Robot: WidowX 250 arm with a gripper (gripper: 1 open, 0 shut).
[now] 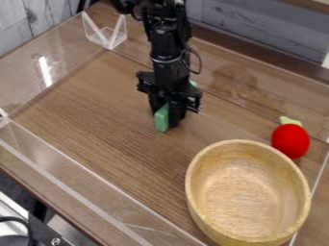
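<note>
My black gripper point(167, 104) is low over the table at the centre of the camera view, shut on a green object point(162, 119). Much of that object is hidden behind the gripper's fingers; its green shows below and beside them.
A large wooden bowl point(247, 192) stands at the bottom right, with a red tomato-like object point(291, 141) behind it. The wooden table point(90, 154) is clear on the left and front left.
</note>
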